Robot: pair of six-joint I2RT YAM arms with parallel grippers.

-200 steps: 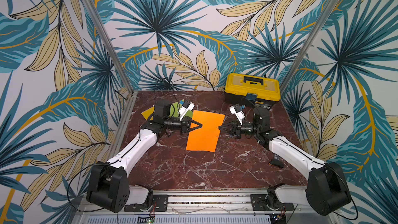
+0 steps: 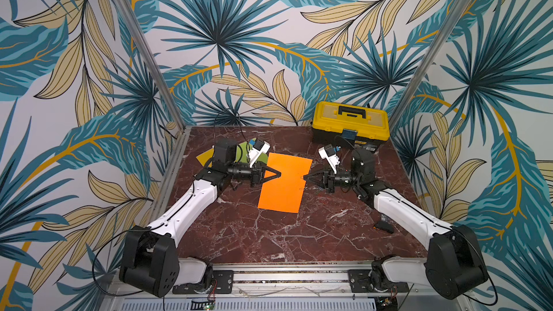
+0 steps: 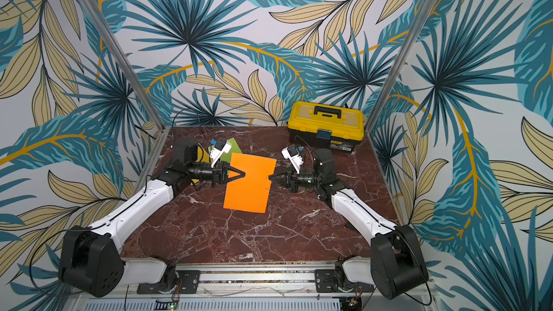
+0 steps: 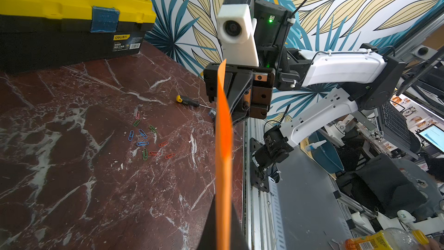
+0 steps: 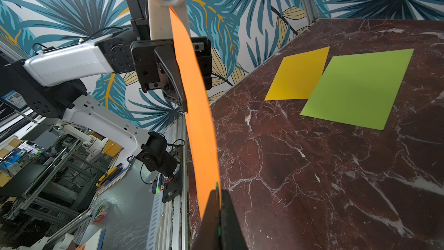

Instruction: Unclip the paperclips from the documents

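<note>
An orange sheet (image 2: 285, 193) is held upright between my two grippers in mid-air. My left gripper (image 2: 277, 174) is shut on its left part, my right gripper (image 2: 305, 177) on its right edge. In the right wrist view a small green clip (image 5: 217, 186) shows at my right gripper's fingertips, on the sheet; whether it is still clipped is unclear. Several loose red, green and blue paperclips (image 4: 142, 143) lie on the table in the left wrist view. A yellow sheet (image 5: 293, 76) and a green sheet (image 5: 356, 88) lie flat at the back left.
A yellow toolbox (image 2: 349, 118) stands at the back right. A screwdriver (image 4: 187, 101) lies at the right side of the marble table. The front middle of the table is clear.
The orange sheet's lower edge has shifted very slightly. Both arms are almost unchanged.
</note>
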